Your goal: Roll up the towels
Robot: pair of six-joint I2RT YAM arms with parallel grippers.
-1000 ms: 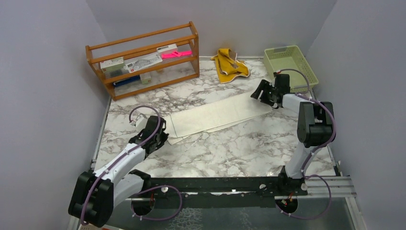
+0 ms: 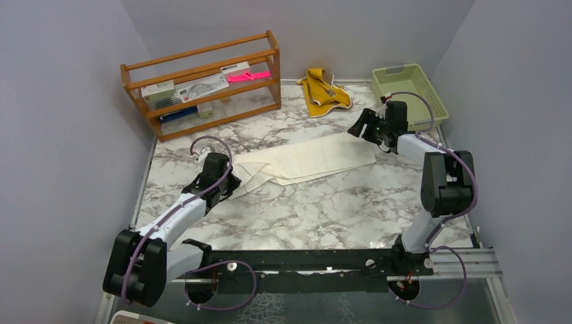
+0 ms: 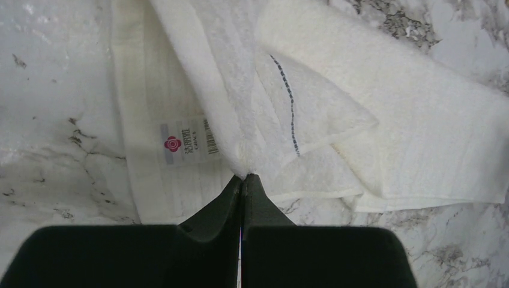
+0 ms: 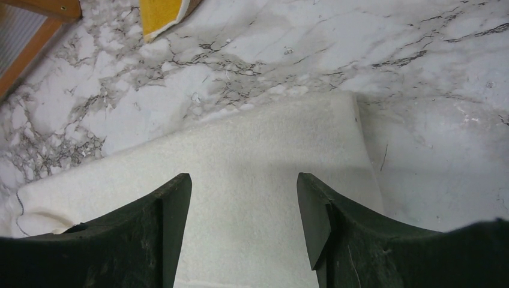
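A cream-white towel (image 2: pixel 310 157), folded into a long strip, lies slantwise across the marble table. Its left end is rumpled, and in the left wrist view a lower layer shows a printed label (image 3: pixel 189 139). My left gripper is shut on a pinched tip of the towel's upper layer, which stretches up from the fingertips. Over the strip's right end, my right gripper stands open. Only towel surface shows below the gap between its fingers, with nothing held.
A yellow cloth (image 2: pixel 324 92) lies crumpled at the back beside a green basket (image 2: pixel 432 94). The wooden rack (image 2: pixel 202 121) with boxes stands at the back left. Bare marble (image 2: pixel 317 216) stretches along the front of the table.
The towel's left end has gone from flat to lifted and creased, with a lower layer exposed. My left gripper moved toward the back, up and to the right. The right gripper has shifted slightly left.
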